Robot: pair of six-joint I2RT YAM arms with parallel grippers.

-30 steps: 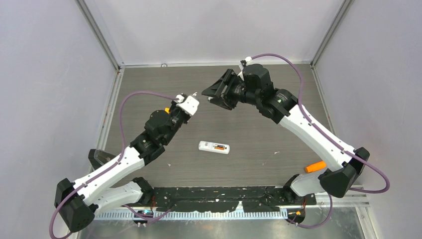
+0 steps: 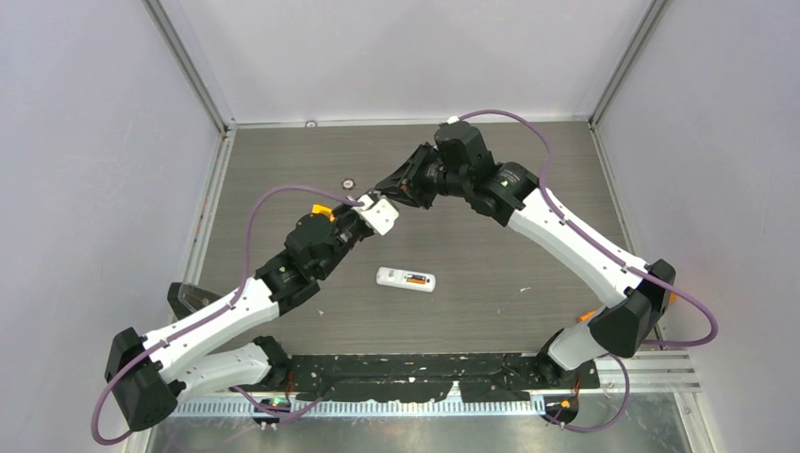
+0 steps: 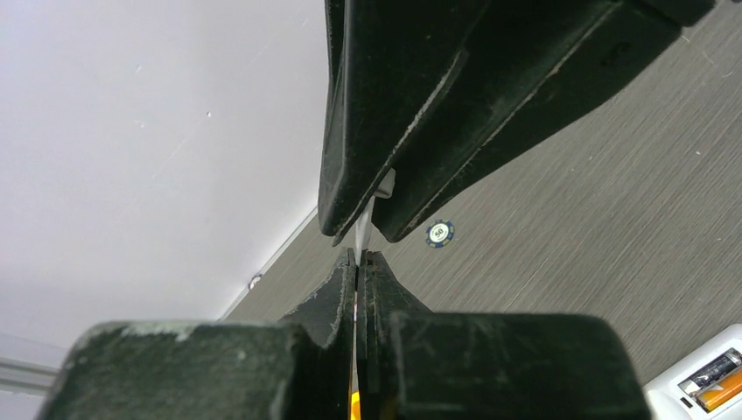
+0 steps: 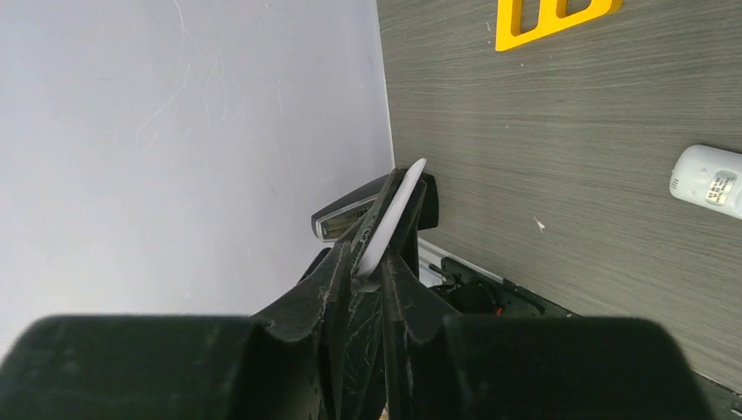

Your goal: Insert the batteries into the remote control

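The remote (image 2: 391,276) lies mid-table, battery bay exposed with an orange battery (image 3: 723,389) inside. In the air above, my two grippers meet tip to tip. My left gripper is shut on a thin white strip (image 3: 364,227), which reaches between the fingers of my right gripper. The right fingers stand close around the strip; whether they grip it is unclear. The top view shows the right gripper's fingers reaching to the left gripper.
A yellow slotted holder (image 4: 551,24) is partly hidden behind the left arm. A round chip (image 3: 439,234) lies behind the grippers. An orange cylinder (image 2: 587,314) sits at right, mostly covered. The table's middle is otherwise clear.
Both grippers have come together: the right moved left, the left moved right.
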